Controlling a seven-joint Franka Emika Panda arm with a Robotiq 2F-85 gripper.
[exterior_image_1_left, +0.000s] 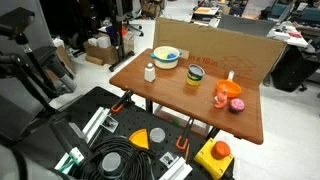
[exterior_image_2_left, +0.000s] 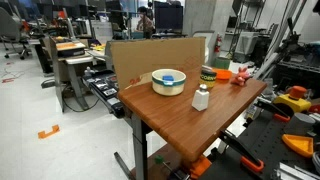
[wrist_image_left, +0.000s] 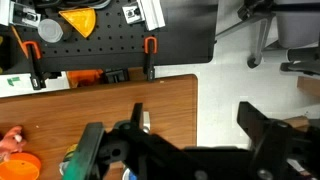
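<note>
My gripper stands open in the wrist view, its dark fingers wide apart with nothing held between them. It hangs above the wooden table (exterior_image_1_left: 185, 98), near the table's edge. A white bowl (exterior_image_2_left: 168, 89) with a blue item (exterior_image_2_left: 168, 78) inside sits by the cardboard panel. In front of it a small white bottle (exterior_image_2_left: 201, 99) stands upright. Farther along are a yellow-banded can (exterior_image_1_left: 195, 75), an orange bowl (exterior_image_1_left: 232, 89), a pink toy (exterior_image_1_left: 221, 98) and a round pink item (exterior_image_1_left: 236, 106). In the wrist view, the gripper partly hides the bottle (wrist_image_left: 146, 121) and can (wrist_image_left: 68, 160).
A cardboard panel (exterior_image_1_left: 222, 50) closes off the table's back. Alongside the front lies a black base plate (wrist_image_left: 110, 45) carrying clamps, cables and a yellow wedge (wrist_image_left: 79, 20). A red-and-yellow button box (exterior_image_1_left: 216, 156) sits at its end. The table's middle front is bare.
</note>
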